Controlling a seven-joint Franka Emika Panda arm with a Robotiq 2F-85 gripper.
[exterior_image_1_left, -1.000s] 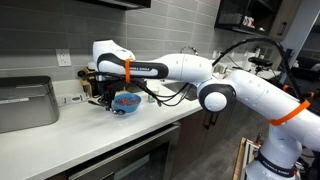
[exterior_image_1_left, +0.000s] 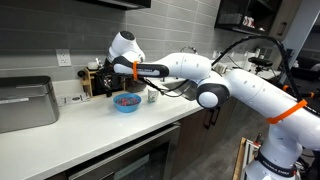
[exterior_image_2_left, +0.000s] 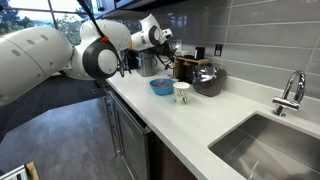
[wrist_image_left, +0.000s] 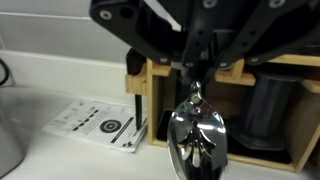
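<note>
My gripper is shut on a shiny metal spoon (wrist_image_left: 198, 135), whose bowl hangs downward in the wrist view. Behind the spoon stands a wooden rack (wrist_image_left: 268, 155) with dark containers in it. In exterior view 1 the gripper (exterior_image_1_left: 111, 68) is up by the back wall, close to the rack and above the counter. A blue bowl (exterior_image_1_left: 126, 106) with reddish contents sits on the counter below and in front of it. The same blue bowl (exterior_image_2_left: 162, 91) shows in exterior view 2.
A white patterned mug (exterior_image_2_left: 181, 93) stands beside the bowl. A printed sheet (wrist_image_left: 95, 122) lies left of the rack. At the left a large metal appliance (exterior_image_1_left: 27, 105) backs onto the wall. The front counter (exterior_image_1_left: 85, 137) is clear; a sink (exterior_image_2_left: 268, 150) lies farther along.
My gripper has risen from low beside the blue bowl and moved back toward the wall and rack. The bowl appears to stay in place.
</note>
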